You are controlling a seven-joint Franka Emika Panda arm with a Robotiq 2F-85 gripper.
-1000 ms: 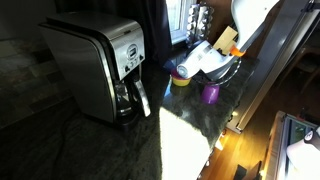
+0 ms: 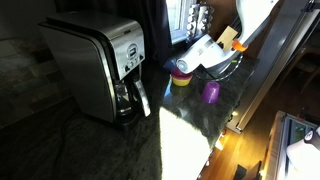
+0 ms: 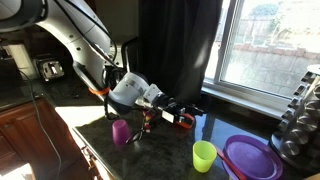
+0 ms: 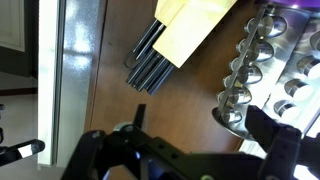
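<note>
My gripper stands open, with bare space between its fingers in the wrist view. In exterior view 2 the gripper hovers over the dark counter, close to a red-orange cup. A purple cup is on the counter to the left, and a yellow-green cup lies nearer the camera at right. Beside it is a purple plate with a red utensil. Exterior view 1 also has the purple cup, just below the arm, and stacked yellow and red bowls.
A coffee maker occupies the counter's left side in exterior view 1. Metal spice racks and a wooden block with dark-handled tools appear in the wrist view. Sunlit counter at the front is clear.
The arm's lower end has shifted slightly up and left in exterior view 1, leaving more space above the purple cup. The cups appear unmoved.
</note>
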